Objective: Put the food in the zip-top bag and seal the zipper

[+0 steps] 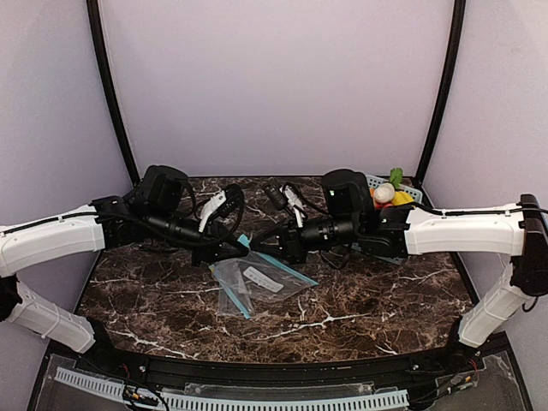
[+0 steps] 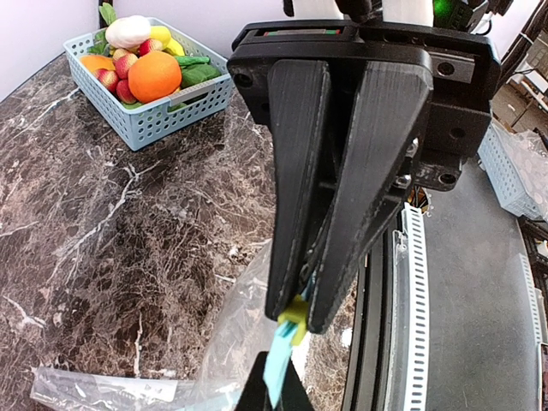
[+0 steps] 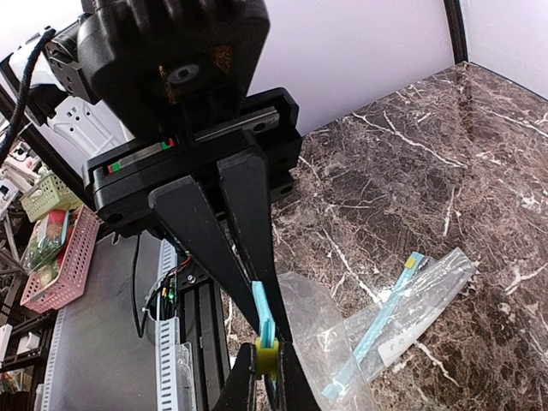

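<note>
The clear zip top bag (image 1: pixel 265 281) with blue zipper strips lies between my arms. In the left wrist view, my left gripper is shut near the blue strip (image 2: pixel 279 354), low at the bottom edge. In the right wrist view, my right gripper is shut on the zipper strip (image 3: pixel 261 304) at its yellow slider (image 3: pixel 267 347). Both grippers meet closely at this strip. The food, an orange (image 2: pixel 154 77), radishes, a mushroom and greens, sits in a blue basket (image 2: pixel 135 128).
The marble tabletop (image 1: pixel 377 317) is clear in front. The basket stands at the back right, behind my right arm. The table's edge with a rail (image 1: pixel 231 398) runs along the front.
</note>
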